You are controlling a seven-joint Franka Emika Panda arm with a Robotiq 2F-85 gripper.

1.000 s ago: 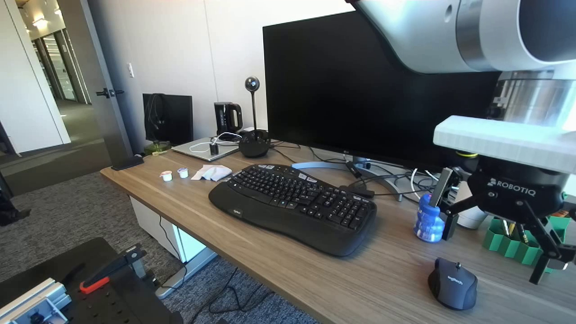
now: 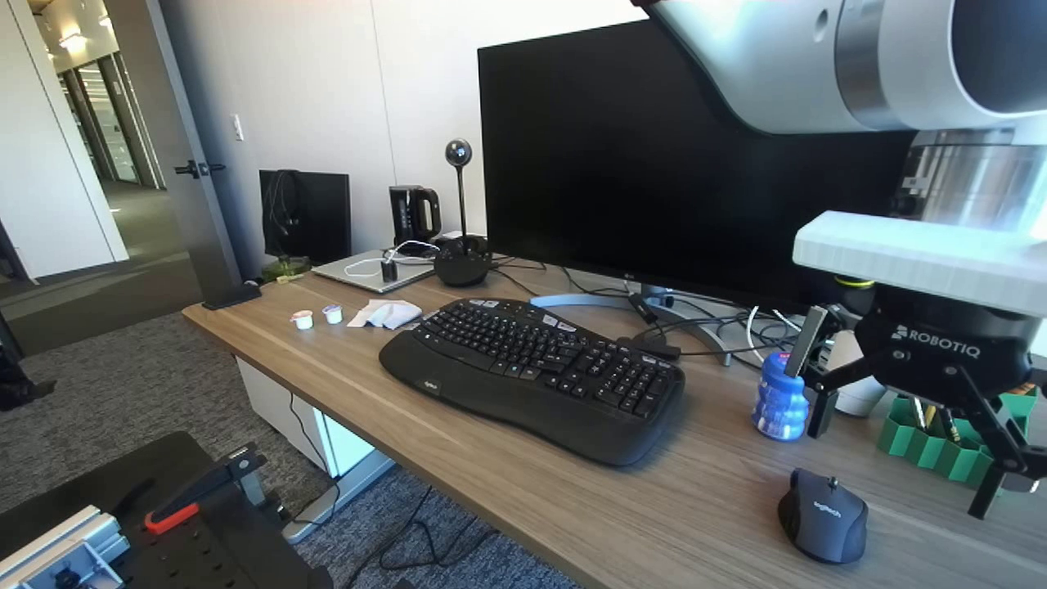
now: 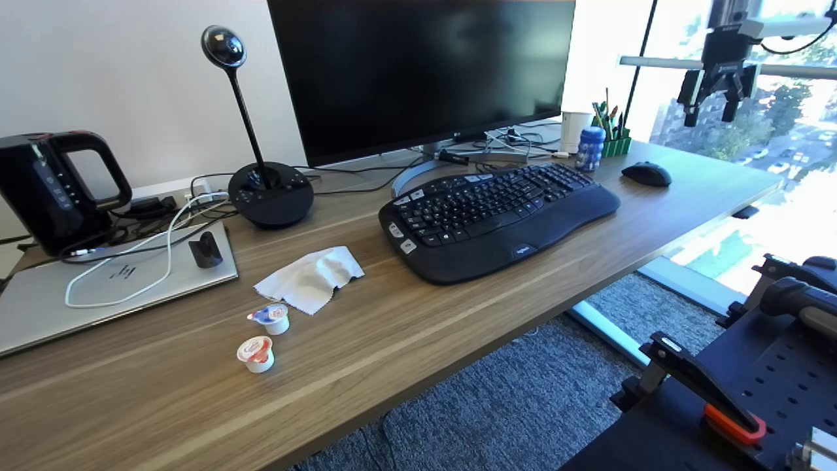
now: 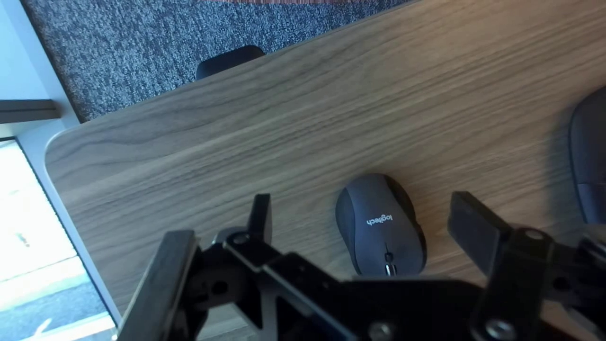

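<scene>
Above the right end of the desk hangs my gripper (image 2: 900, 469), its two black fingers spread wide and nothing between them. In the wrist view a dark grey Logitech mouse (image 4: 379, 224) lies on the wood below, between the two fingertips as seen from above. The same mouse (image 3: 647, 174) rests on the desk to the right of the black keyboard (image 3: 502, 224). The second exterior view shows the gripper (image 3: 711, 118) well above the desk surface, apart from everything on it.
A blue bottle (image 2: 781, 397), a white cup (image 3: 575, 129) and a green pen holder (image 2: 932, 447) stand behind the mouse, close to the monitor (image 3: 424, 74). Bare wood lies in front of the mouse. At the left are a crumpled cloth (image 3: 310, 279), two small creamer cups (image 3: 256, 354) and a laptop (image 3: 118, 275).
The open gripper has shifted very slightly to the right in the first exterior view. The mouse and the other desk objects have not moved.
</scene>
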